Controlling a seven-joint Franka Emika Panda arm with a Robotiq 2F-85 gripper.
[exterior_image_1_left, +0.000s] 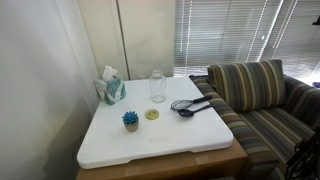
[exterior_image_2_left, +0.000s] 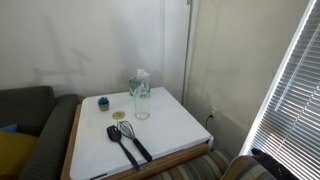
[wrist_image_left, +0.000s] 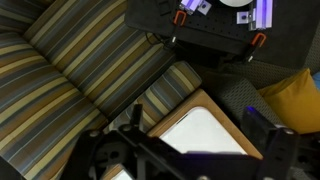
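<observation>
In the wrist view my gripper has its two dark fingers (wrist_image_left: 137, 116) set wide apart, with nothing visible between the tips; beyond them are the striped sofa and the table's corner. A white tabletop (exterior_image_1_left: 105, 145) holds a blue spiky plant in a small pot (exterior_image_1_left: 130, 122), a yellow round disc (exterior_image_1_left: 152, 114), a clear jar (exterior_image_1_left: 158, 88), a tissue box (exterior_image_1_left: 110, 88), a whisk (exterior_image_1_left: 181, 104) and a black slotted-looking spoon or ladle (exterior_image_1_left: 187, 112). In the second exterior view, the spoon or ladle (exterior_image_2_left: 113, 133) and whisk (exterior_image_2_left: 126, 129) lie side by side near the table's edge.
A striped sofa (exterior_image_1_left: 245, 88) borders the table on one side, and a dark grey seat (exterior_image_2_left: 35, 125) stands on the other. Window blinds (exterior_image_1_left: 220, 35) hang behind. The tabletop's front part is bare. A mustard yellow cushion (wrist_image_left: 295, 100) shows at the wrist view's right.
</observation>
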